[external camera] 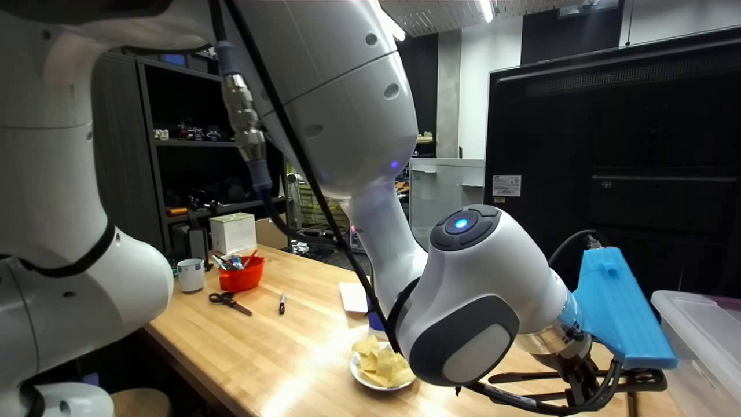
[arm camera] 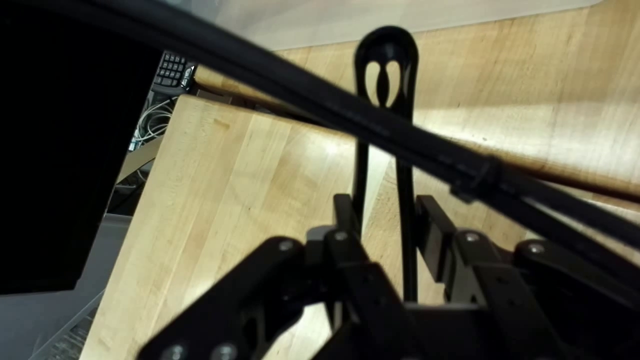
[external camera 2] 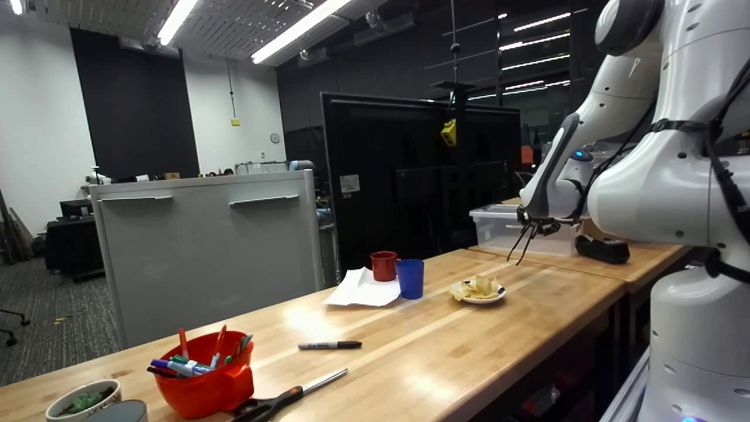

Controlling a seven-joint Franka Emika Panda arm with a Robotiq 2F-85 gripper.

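Note:
Black tongs (arm camera: 406, 210) sit between the fingers of my gripper, which is shut on them in the wrist view. Their rounded, slotted end (arm camera: 388, 41) reaches past the fingertips over the tabletop. In exterior view 2 the gripper (external camera 2: 539, 224) hangs above the table, and the two thin arms of the tongs (external camera 2: 518, 247) slant downward, slightly apart at the tips. Exterior view 1 shows the tongs (external camera: 524, 377) reaching leftward from the gripper, toward a white plate (external camera: 362, 376) of yellow chips (external camera: 384, 365). The tongs are clear of the chips.
A blue cup (external camera 2: 411, 279) and a red mug (external camera 2: 384, 266) stand beyond the plate. A clear plastic bin (external camera 2: 492, 226) is behind the gripper. Scissors (external camera 2: 288, 398), a marker (external camera 2: 330, 345) and a red pen container (external camera 2: 204, 387) lie farther off. Bare wood surrounds the plate.

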